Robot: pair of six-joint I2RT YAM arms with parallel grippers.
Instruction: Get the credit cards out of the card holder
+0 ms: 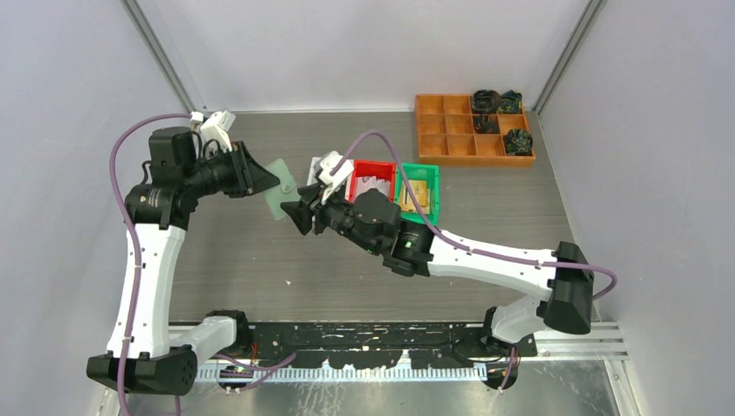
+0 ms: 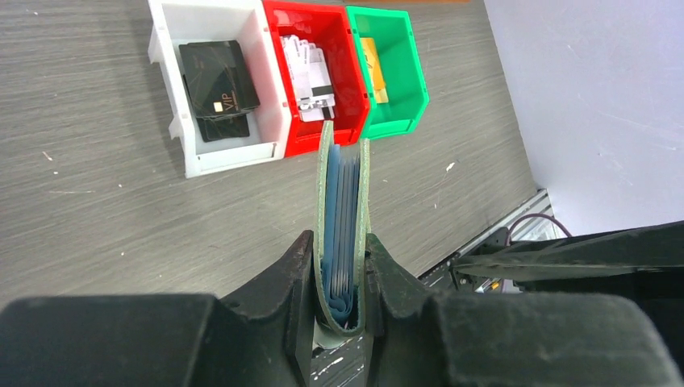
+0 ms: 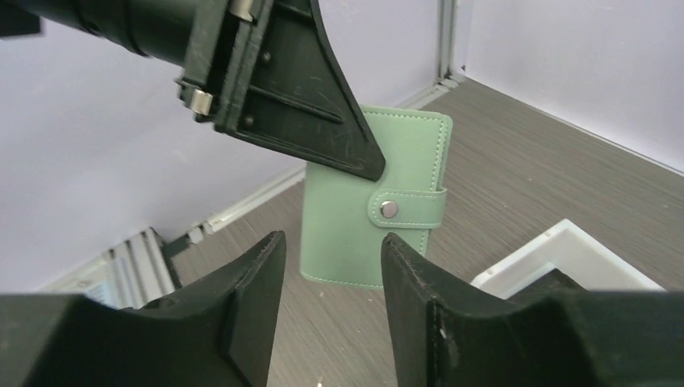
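Note:
A pale green card holder [image 1: 280, 188] with a snap strap is held up in the air, my left gripper shut on it. In the left wrist view the holder's open top shows several bluish cards [image 2: 342, 210] between its covers. My right gripper is part open beside the holder's free edge. In the right wrist view nothing shows between its fingers but the holder [image 3: 367, 250] standing beyond them; whether they touch it I cannot tell. The strap's metal snap [image 3: 389, 209] faces this view.
Joined white [image 2: 234, 160], red [image 2: 353, 81] and green [image 2: 401, 64] bins stand on the table, holding black, white and yellow cards. An orange compartment tray [image 1: 444, 126] with dark bundles sits at the back right. The front of the table is clear.

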